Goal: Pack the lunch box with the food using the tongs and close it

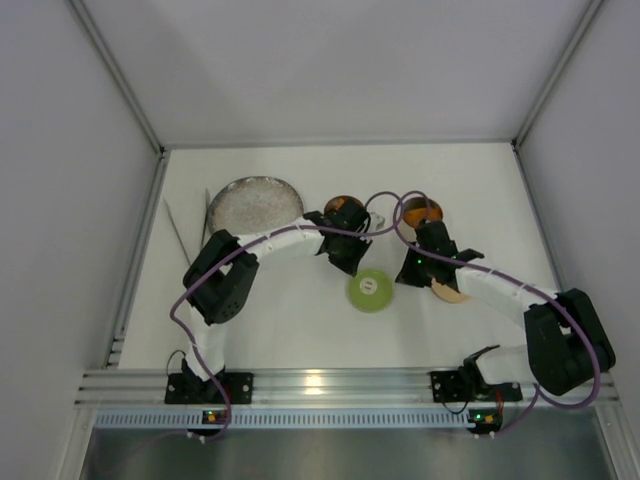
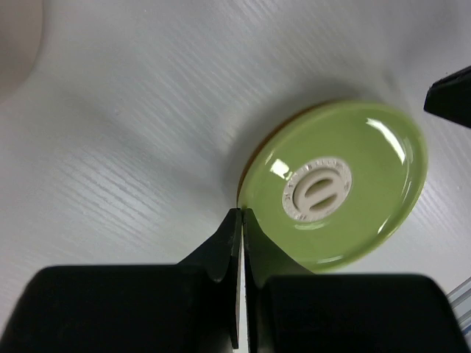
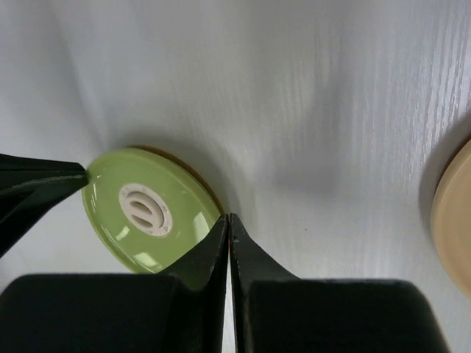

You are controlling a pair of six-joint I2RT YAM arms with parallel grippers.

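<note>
A round green lid (image 1: 371, 291) with a white knob lies over the white table between my two grippers. Brown shows along its edge in both wrist views; whether a bowl is under it I cannot tell. My left gripper is shut, its tips at the near left edge of the green lid (image 2: 368, 198) in the left wrist view, nothing visible between them. On the lid's other side, the right gripper is shut too, tips close to the lid's edge; contact is hard to judge. A beige round lid (image 1: 450, 291) lies partly under the right arm.
Two brown bowls with orange contents, one left (image 1: 342, 203) and one right (image 1: 423, 210), stand behind the arms. A silver tray (image 1: 255, 205) and thin rods (image 1: 178, 232) occupy the left back. The front middle of the table is clear.
</note>
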